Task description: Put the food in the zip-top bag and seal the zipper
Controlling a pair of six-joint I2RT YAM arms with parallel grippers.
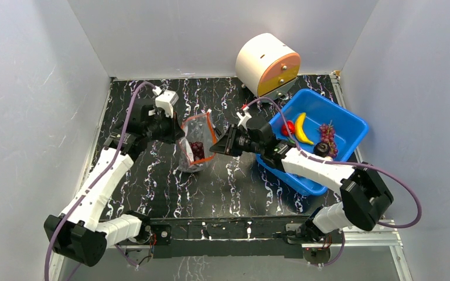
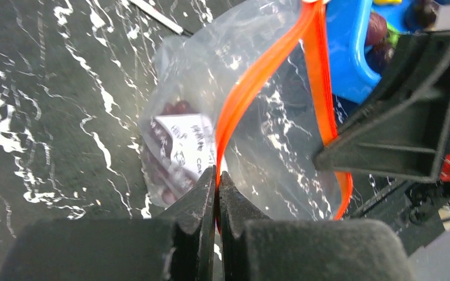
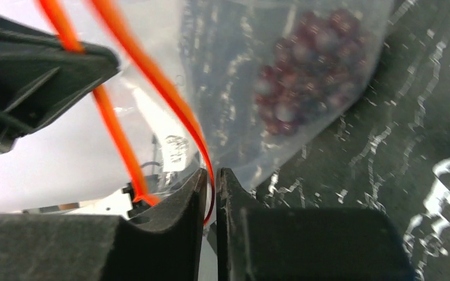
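The clear zip bag stands between my grippers with dark red grapes inside and its orange zipper rims raised. My left gripper is shut on the bag's orange edge at one side. My right gripper is at the opposite edge, the orange strip at its fingertips; the fingers are close together, and whether they grip it is unclear.
A blue bin at the right holds a banana, grapes and other food. A cream rounded box sits at the back. The dark surface in front of the bag is clear.
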